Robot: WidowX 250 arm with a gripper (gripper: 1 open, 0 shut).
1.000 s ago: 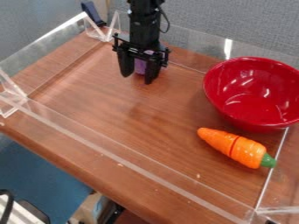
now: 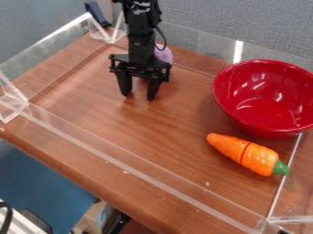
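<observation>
My black gripper hangs low over the wooden surface at upper middle, its two fingers apart and pointing down, with nothing visible between them. Behind it, partly hidden, is a pale purple rounded object. A red bowl sits at the right, and an orange toy carrot with a green tip lies below it, toward the front right.
Clear plastic walls edge the wooden tabletop, along the back, left and right. The middle and front left of the surface are clear. A grey panel stands behind.
My gripper has moved a little down in the view, toward the front, uncovering more of the purple object behind it. The bowl and carrot have not moved.
</observation>
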